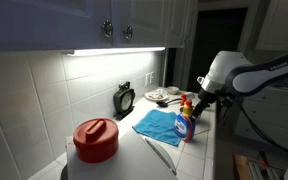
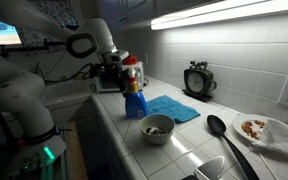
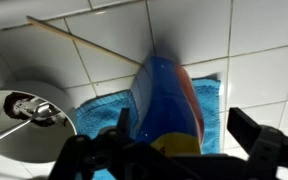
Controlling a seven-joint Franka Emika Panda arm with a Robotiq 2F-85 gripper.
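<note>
A blue bottle [image 2: 135,106] with a yellow upper part stands upright on the white tiled counter. Viewed from the wrist, the bottle [image 3: 167,95] extends up from between my fingers, its yellow part low in the view. My gripper is open, with a finger on either side of the bottle's top and visible gaps at both sides. In exterior view 1 the bottle [image 1: 183,127] is at the counter's right edge, close by the arm. The bottle's very top is partly cut off in the wrist view.
A grey bowl [image 2: 158,131] containing a utensil sits close to the bottle. Behind lies a blue towel [image 2: 174,107]. A red pot [image 1: 96,141], a black appliance [image 1: 124,98], a black spoon [image 2: 222,129] and a plate [image 2: 250,128] occupy other parts of the counter.
</note>
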